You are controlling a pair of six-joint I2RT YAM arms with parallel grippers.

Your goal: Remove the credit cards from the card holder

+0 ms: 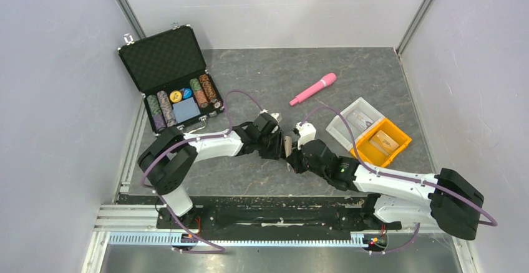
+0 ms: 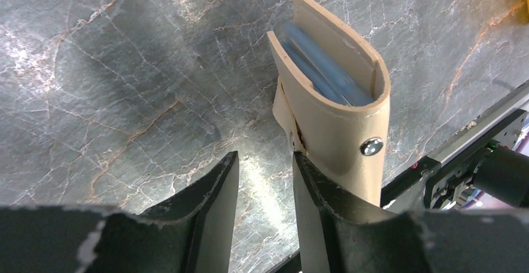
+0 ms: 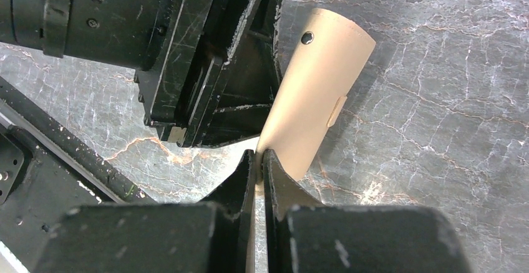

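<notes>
The tan card holder [image 2: 349, 136] stands between the two grippers, its mouth showing blue-grey cards [image 2: 321, 64] inside. In the right wrist view its smooth side [image 3: 318, 86] is tilted, with my right gripper shut on its edge. My left gripper is part open in its wrist view, one fingertip at the holder's side and bare floor showing between the fingers. The left gripper's body fills the upper left of the right wrist view, beside the holder.
A pink microphone [image 1: 312, 89] lies behind the grippers. An open chip case [image 1: 162, 73] is at the back left. White and orange bins [image 1: 396, 129] are at the right. The grey floor behind the holder is clear except for the pink microphone.
</notes>
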